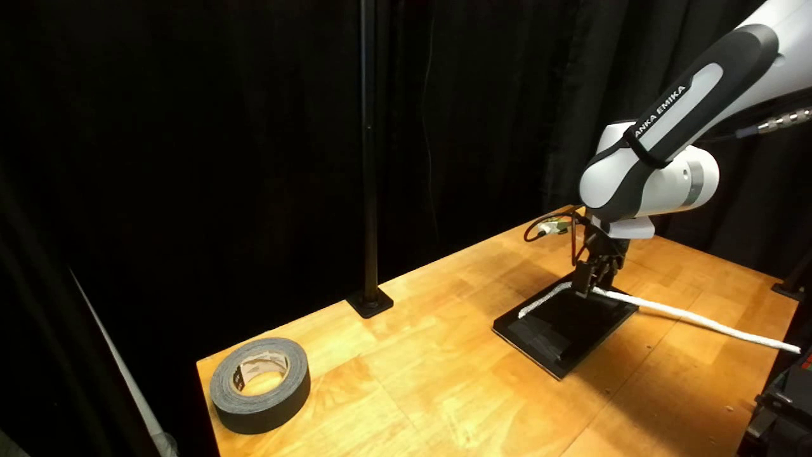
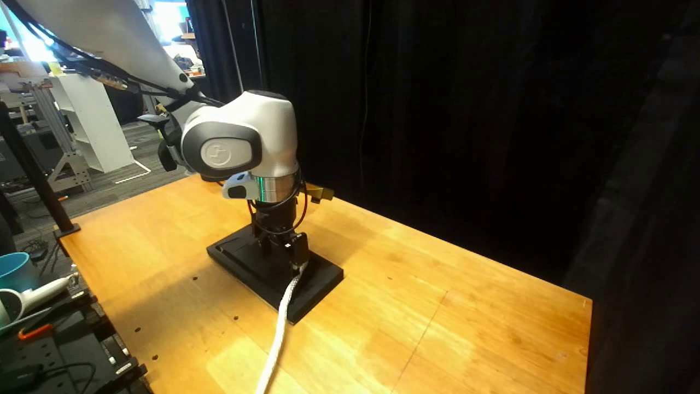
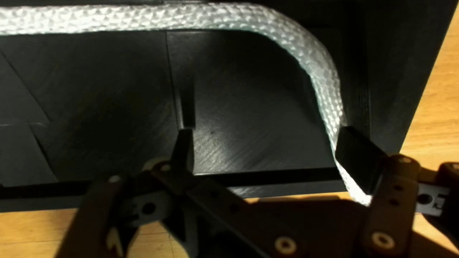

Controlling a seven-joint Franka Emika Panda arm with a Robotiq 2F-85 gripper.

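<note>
A white braided rope (image 1: 708, 323) lies bent across a black tray (image 1: 525, 336), with its long end trailing over the table. The wrist view shows the rope (image 3: 323, 86) curving from the upper left down to the right finger (image 3: 359, 159). My gripper is open, low over the tray, its fingers wide apart. The rope runs along the inner side of the right finger and touches or nearly touches it. Between the fingers, only the tray floor (image 3: 258, 111) shows apart from that rope. In exterior view 2 the rope (image 2: 280, 322) comes out below the gripper towards the camera.
A roll of grey tape (image 1: 262, 411) sits at the table's near left corner. A black post (image 1: 370, 301) stands at the back edge. The middle of the wooden table (image 1: 426, 343) is free. Dark curtains hang behind.
</note>
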